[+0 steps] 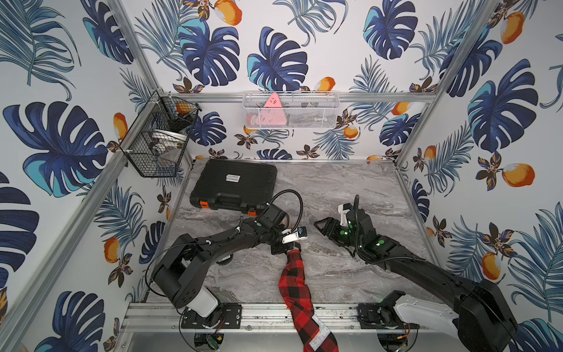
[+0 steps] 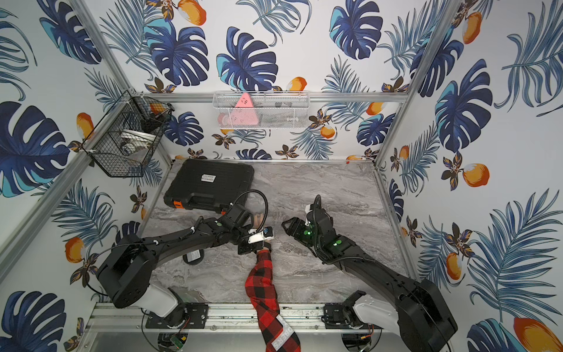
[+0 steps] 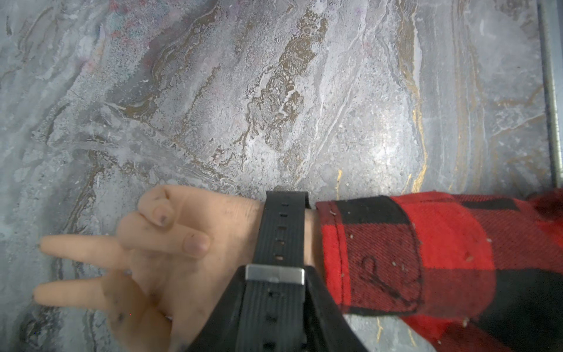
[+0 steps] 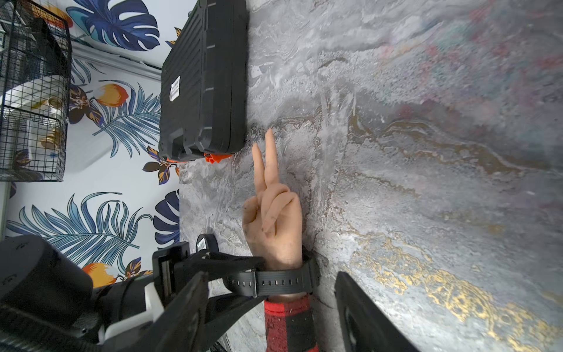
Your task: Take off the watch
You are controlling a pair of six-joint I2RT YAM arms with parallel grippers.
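Note:
The watch's black strap [image 3: 280, 234] lies across the palm-side wrist of the mannequin hand [image 4: 276, 226], just beyond the red-checked sleeve [image 3: 451, 246]. Its metal buckle [image 4: 254, 282] sits on the strap's left part, which reaches out past the wrist. My left gripper comes in from the left at the buckle end; its fingers are spread, one on each side of the strap. The watch's face is not visible. My right gripper stands open with empty fingers; from above, this right gripper [image 1: 324, 226] is apart from the wrist on its right.
A black case [image 1: 234, 184] with orange latches lies at the back left. A small dark round object [image 2: 193, 256] rests on the table in front of the left forearm. Wire baskets hang on the walls. The marble tabletop is clear at the back and right.

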